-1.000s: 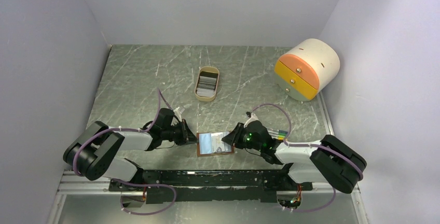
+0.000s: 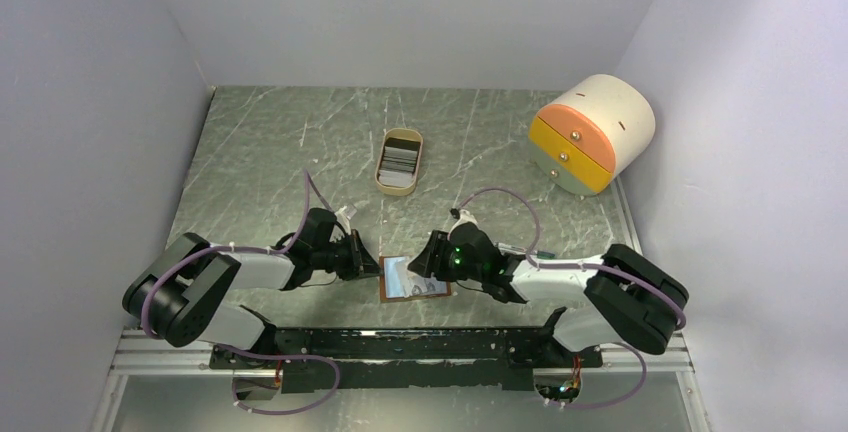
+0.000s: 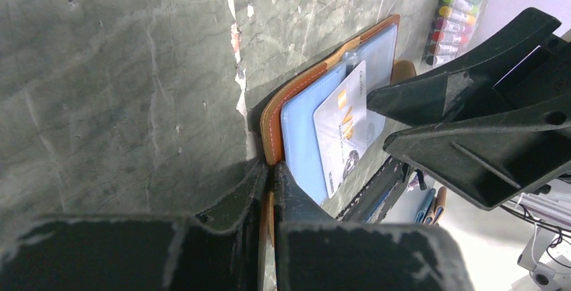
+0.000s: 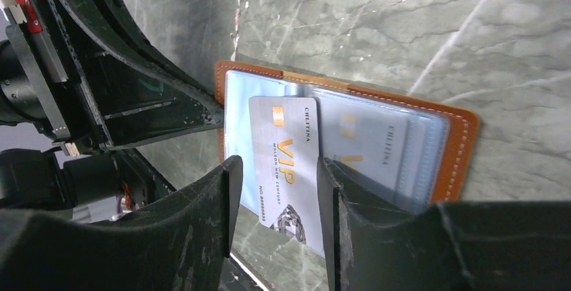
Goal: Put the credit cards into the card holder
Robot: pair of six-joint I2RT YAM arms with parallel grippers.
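The brown-edged card holder [image 2: 382,292] lies opened flat on the table, its clear bluish sleeves facing up. My left gripper is shut on its left edge. On the sleeves rests a white card [image 4: 284,149] with gold "VIP" lettering, on the left part of the holder in the right wrist view; how much of it is inside a sleeve I cannot tell. Another gold-marked card [image 4: 363,136] shows through the sleeve to its right. My right gripper stands open above the VIP card, its fingertips on either side of it in that view.
A tan box [image 2: 397,190] filled with grey cards stands behind the holder. At the back right is a round-sided drawer cabinet [image 2: 620,117]. Coloured markers [image 3: 458,15] lie to the right, beyond the right arm. The table's left side is clear.
My right gripper has moved left across the holder, and the VIP card appears to have shifted left with it. The left arm and holder have stayed still.
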